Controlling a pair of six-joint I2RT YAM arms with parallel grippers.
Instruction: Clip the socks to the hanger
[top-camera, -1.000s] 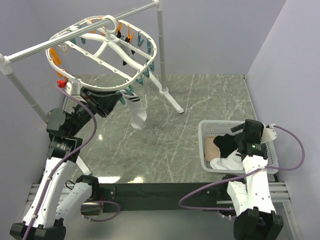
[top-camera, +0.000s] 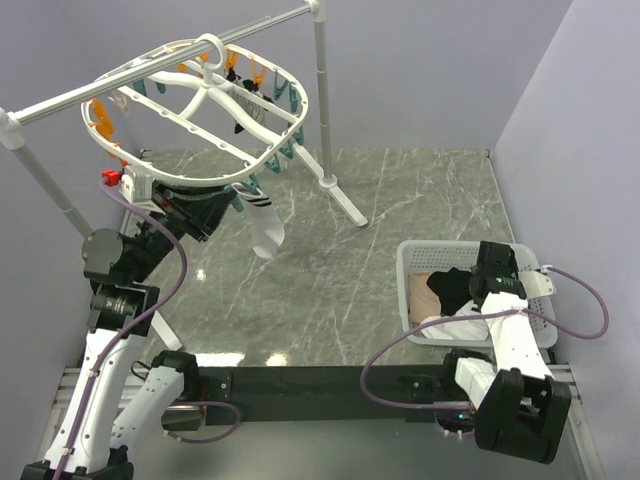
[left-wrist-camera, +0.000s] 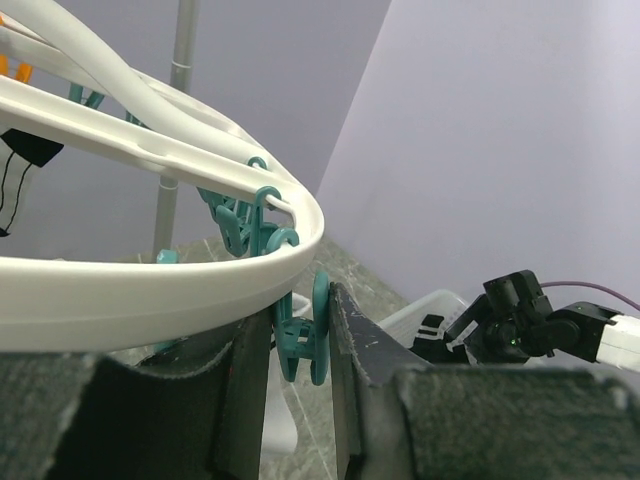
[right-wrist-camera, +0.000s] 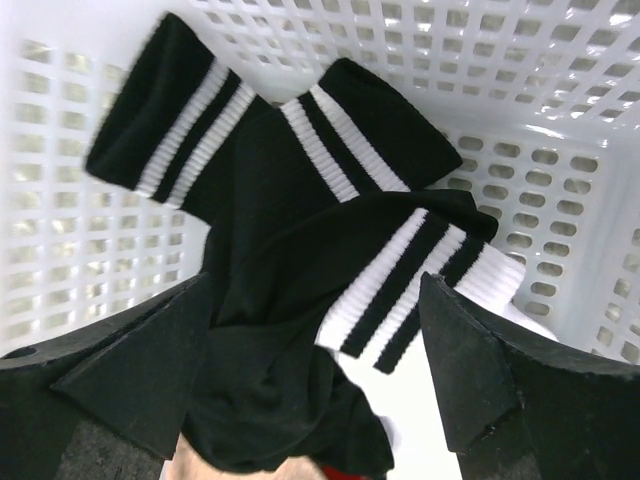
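In the left wrist view, my left gripper is shut on a teal clip (left-wrist-camera: 290, 350) under the near rim of the white round hanger (left-wrist-camera: 150, 285). A white sock (top-camera: 266, 232) with black stripes hangs from the rim just right of that gripper in the top view; its cuff is partly hidden. My right gripper points down into the basket, open, its fingers (right-wrist-camera: 500, 385) apart with nothing gripped. Below lie black socks (right-wrist-camera: 270, 270) with white stripes and a white sock (right-wrist-camera: 395, 410), its striped cuff between the fingertips in view but lower.
The light-grey perforated basket (top-camera: 403, 285) also holds a beige sock (top-camera: 424, 297). More teal and orange clips (top-camera: 104, 118) line the hanger, and another white sock with thin black stripes and black patches hangs inside it. A metal stand pole (top-camera: 322, 100) rises beside the hanger. Marble floor between the hanger and the basket is clear.
My right gripper has shifted over the basket. The hanging white sock just right of my left gripper swings. My left gripper keeps the clip, drifting slightly left.
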